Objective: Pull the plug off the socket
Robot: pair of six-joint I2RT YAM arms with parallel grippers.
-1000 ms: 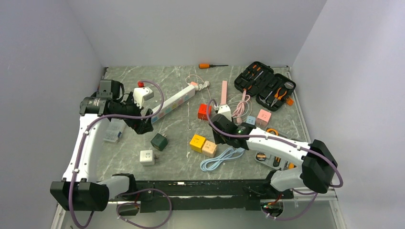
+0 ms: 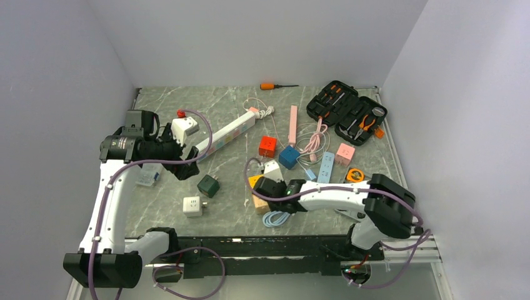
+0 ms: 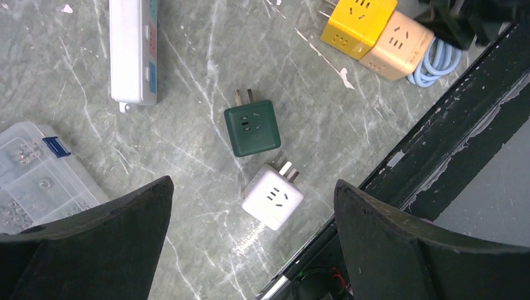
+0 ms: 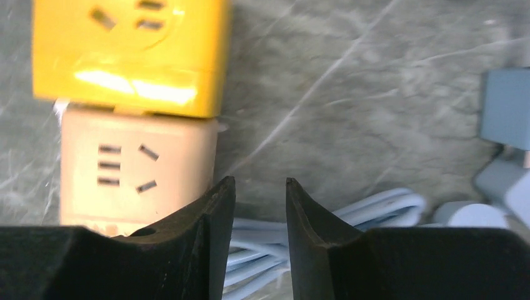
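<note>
In the right wrist view a yellow cube plug (image 4: 178, 56) sits against a peach cube socket (image 4: 131, 203); both rest on the table. My right gripper is just right of the peach cube, fingers a narrow gap apart. Tabletop and light-blue cord (image 4: 259, 237) show through that gap; whether the cord is between the fingers or only beneath them is unclear. The right arm partly covers both cubes from above. My left gripper stands wide open, nothing in it, above a white plug (image 3: 273, 199) and a dark green plug (image 3: 252, 129).
A long white power strip (image 2: 228, 134) lies behind. Red (image 2: 267, 147), blue (image 2: 289, 157) and pink (image 2: 344, 154) cubes stand to the right, among cords. An open black tool case (image 2: 340, 103) is at the back right. A clear parts box (image 3: 47, 175) lies at left.
My right gripper has moved left and toward the front edge, from beside the red cube to the peach and yellow cubes. The left arm has barely moved.
</note>
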